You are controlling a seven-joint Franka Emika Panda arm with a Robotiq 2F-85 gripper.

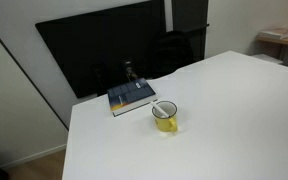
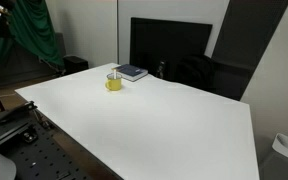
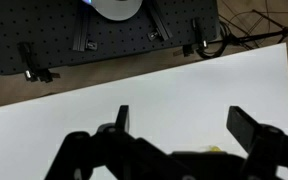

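Observation:
My gripper stands open in the wrist view, two dark fingers wide apart with only white tabletop showing in the gap. On the table, a yellow mug holds a pale, thin object leaning at its rim; what it is cannot be told. The same yellow mug is towards the left of the table in exterior view 2. A dark blue book lies flat just behind it. In the wrist view, a small yellow patch shows by the gripper, mostly hidden behind it.
Most of the white table is bare. A black perforated base runs along one table edge, with a floor gap between. Dark panels stand behind the table. A pale bin is at the far right.

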